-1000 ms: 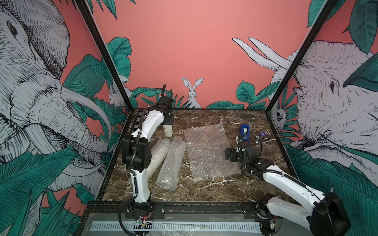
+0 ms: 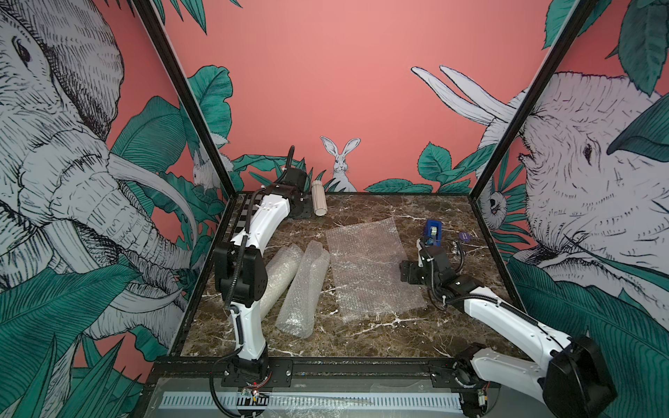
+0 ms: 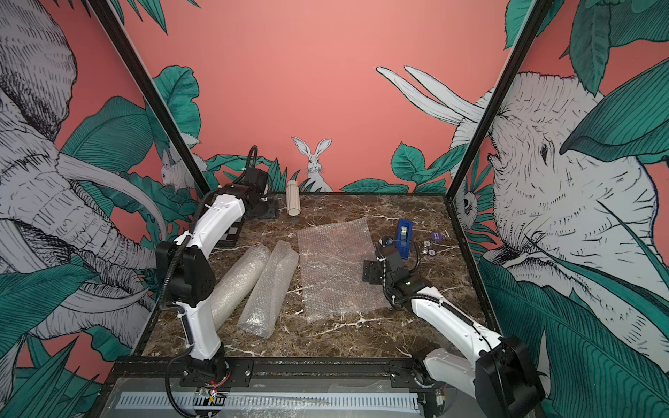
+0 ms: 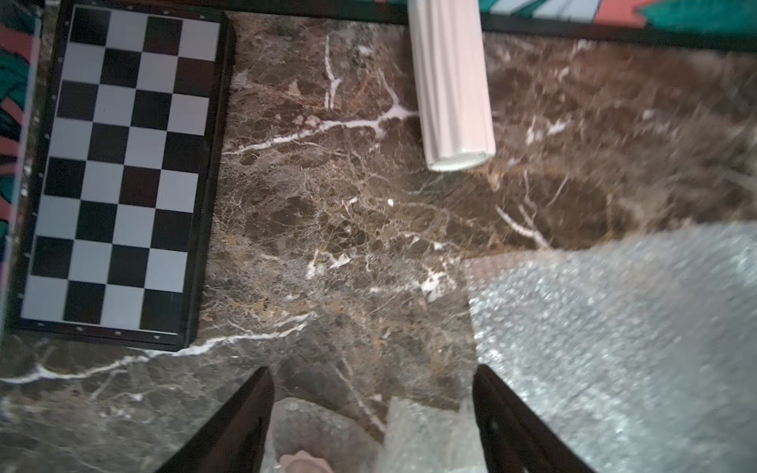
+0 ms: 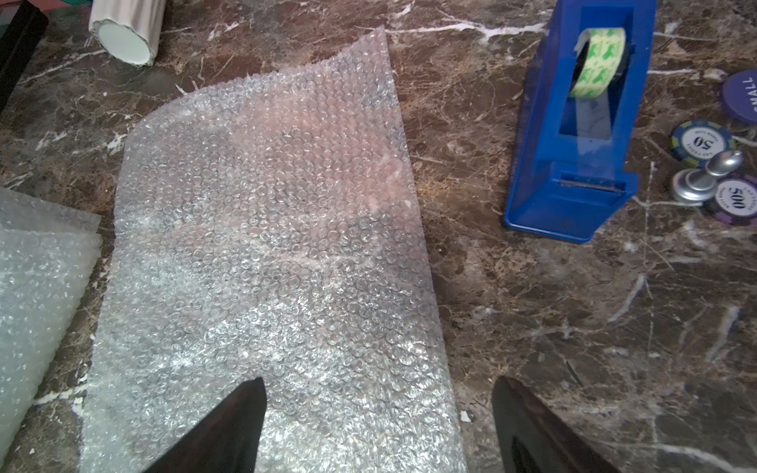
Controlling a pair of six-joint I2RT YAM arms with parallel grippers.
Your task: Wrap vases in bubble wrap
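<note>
A pale, ribbed vase [image 2: 318, 198] lies on its side by the table's back edge. It is to the right of my left gripper and apart from it; in the left wrist view the vase [image 4: 453, 86] is well beyond the fingertips. That gripper's fingers are spread, with only table and wrap below them. A flat bubble wrap sheet [image 2: 373, 268] covers the middle of the table. Low over its right side is my right gripper, open and empty. Two wrapped vases [image 2: 304, 292] [image 3: 240, 285] lie side by side at the left.
A blue tape dispenser [image 5: 583, 142] stands right of the sheet, with poker chips [image 5: 701, 142] and a small silver piece [image 5: 701, 181] beyond it. A chessboard [image 4: 122, 169] occupies the back left. Bare marble shows at the back middle and front right.
The pale vase, earlier under my left gripper, has shifted back and to the right, clear of it. The left gripper has barely moved; the right arm shifted only slightly.
</note>
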